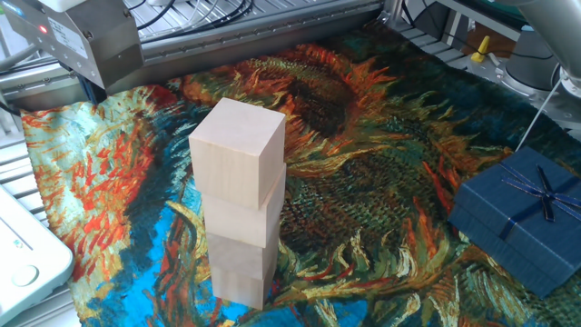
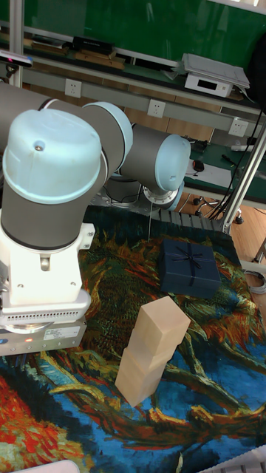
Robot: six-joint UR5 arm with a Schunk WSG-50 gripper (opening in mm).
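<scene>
Several pale wooden cubes stand as one upright stack on the patterned cloth. The top cube (image 1: 239,150) is turned and offset a little from those below; in the other exterior view the stack (image 2: 149,351) shows near the cloth's middle. My gripper (image 1: 93,93) is at the upper left, well apart from the stack, its grey metal body plain to see. Only a dark bit of finger shows under that body, so whether the fingers are open or shut cannot be told. No object is visible at the gripper.
A dark blue gift box (image 1: 517,218) with a ribbon bow lies right of the stack. A white device (image 1: 32,259) sits at the left edge. Metal rails and cables run behind the cloth (image 1: 363,182). Bare cloth lies between stack and box.
</scene>
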